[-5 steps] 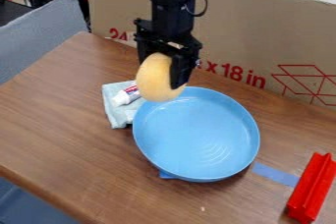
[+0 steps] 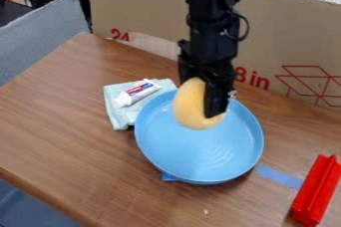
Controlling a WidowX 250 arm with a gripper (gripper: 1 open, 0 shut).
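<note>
My black gripper [image 2: 208, 84] hangs over the back part of a blue plate [image 2: 200, 156], shut on a pale yellow, rounded object [image 2: 196, 109]. The object is low over the plate; whether it touches the surface I cannot tell. A white toothpaste tube [image 2: 136, 93] lies on a folded light cloth [image 2: 118, 112] just left of the plate.
A red plastic piece [image 2: 314, 191] lies at the right front of the wooden table. A cardboard box [image 2: 286, 52] stands along the back. Blue tape [image 2: 280, 177] is on the table beside the plate. The left of the table is clear.
My gripper, with the yellow object in it, has moved right and down, from above the toothpaste and cloth to low over the plate.
</note>
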